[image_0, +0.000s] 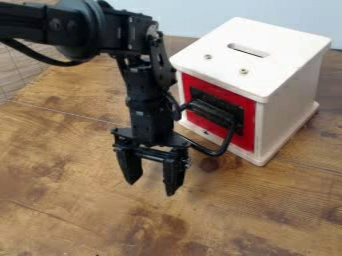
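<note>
The black arm reaches in from the upper left, and its gripper (151, 172) points down over the wooden floor, left of and in front of a white box (254, 60). The gripper's two fingers are apart with nothing visible between them. The box has a slot and two small round fittings on its flat top, and a red front panel (201, 121) with a black fixture on it. A black loop, a handle or cable, stands out from that fixture toward the arm, partly hidden behind it.
Bare wooden surface (94, 210) fills the foreground and the area right of the box. A pale wall is at the back, with lighter tiled ground at the far left.
</note>
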